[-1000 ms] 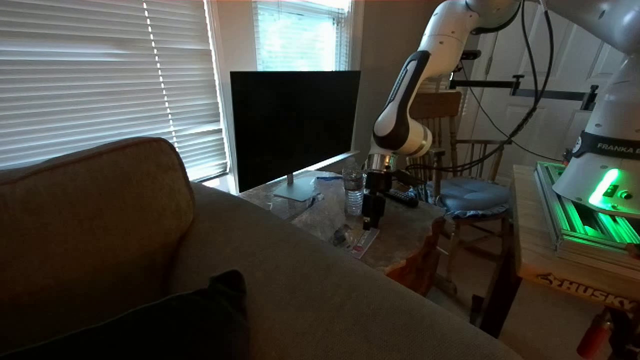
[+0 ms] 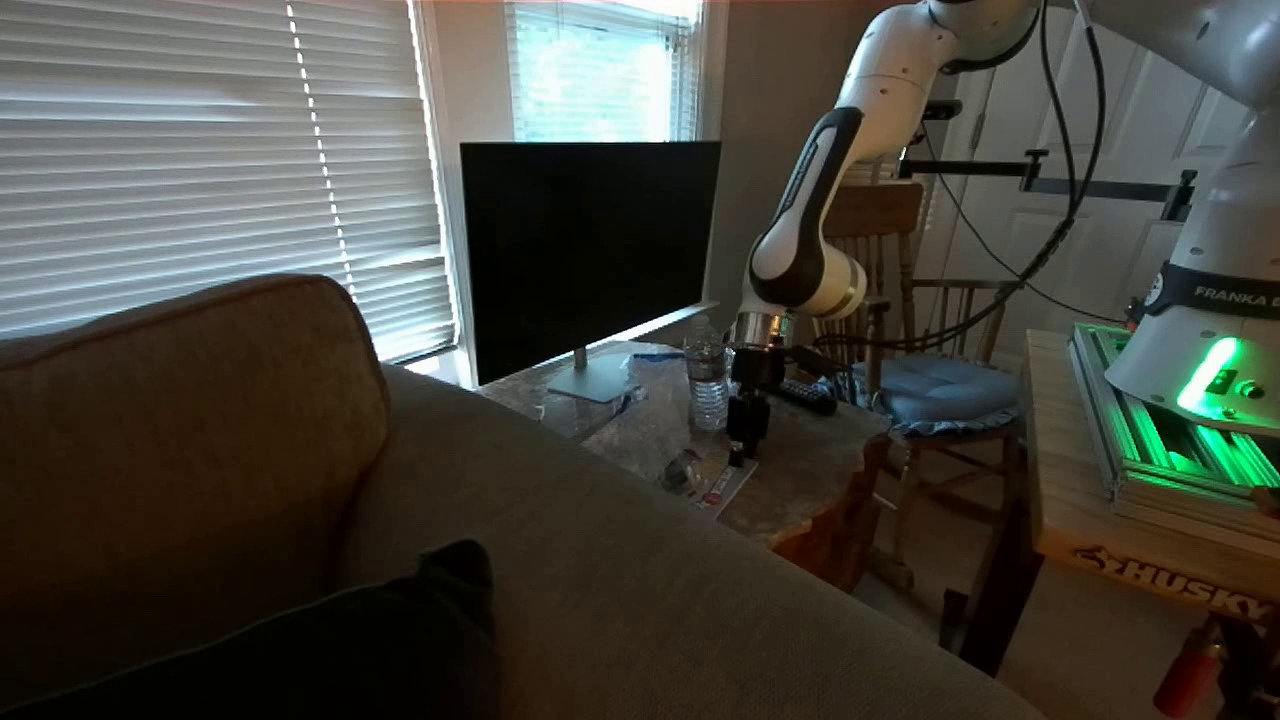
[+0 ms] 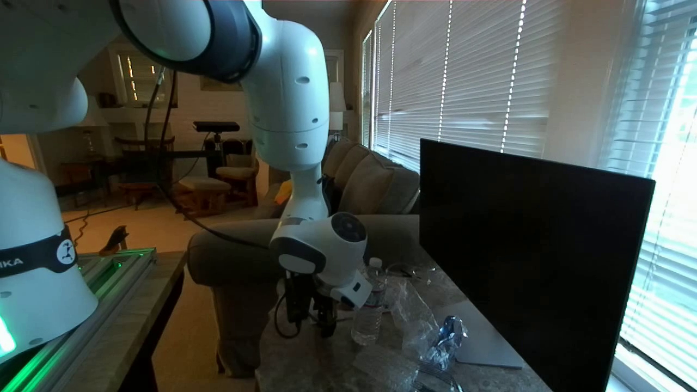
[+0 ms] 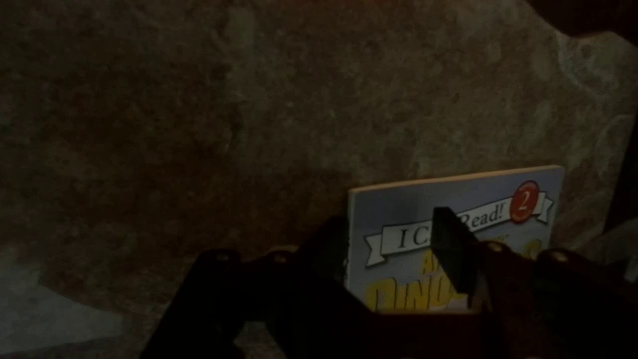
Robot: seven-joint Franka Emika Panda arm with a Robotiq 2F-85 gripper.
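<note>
A thin "I Can Read!" book [image 4: 395, 206] with a blue-grey cover, yellow title letters and a red "2" badge lies on the table in the wrist view. My gripper stands part open over it. One dark finger [image 4: 454, 251] crosses the cover, while the other finger [image 4: 332, 245] is beside the book's left edge. The lower cover is hidden behind the gripper. In exterior view 1, the gripper [image 2: 744, 450] points down close above the book [image 2: 728, 485] near the table's edge. Contact cannot be made out in the dim light.
A water bottle [image 2: 708, 390] stands right by the gripper. Crumpled clear plastic [image 3: 411, 313] and shiny foil wrapping [image 3: 447, 340] lie near the monitor [image 3: 523, 255]. A dark remote [image 2: 806, 396] is behind the gripper. The sofa [image 2: 576, 540] borders the table.
In exterior view 1 the gripper has shifted slightly right and a little lower over the book. The bottle, monitor and sofa look unmoved.
</note>
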